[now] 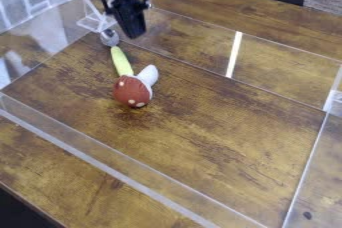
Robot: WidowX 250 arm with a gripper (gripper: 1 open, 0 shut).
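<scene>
My black gripper [128, 6] hangs at the top, left of centre, blurred, above the back edge of the clear-walled area; its finger state is hard to make out. Below it a pale green long object [120, 62] lies on the wooden floor, with a small silvery item [110, 38] at its far end. A red toy mushroom [132, 92] with white spots and a white stem lies at its near end.
Clear plastic walls [160, 197] border the wooden surface [234, 132] on several sides. A white strip [235, 54] stands at the back right. The middle and right are clear.
</scene>
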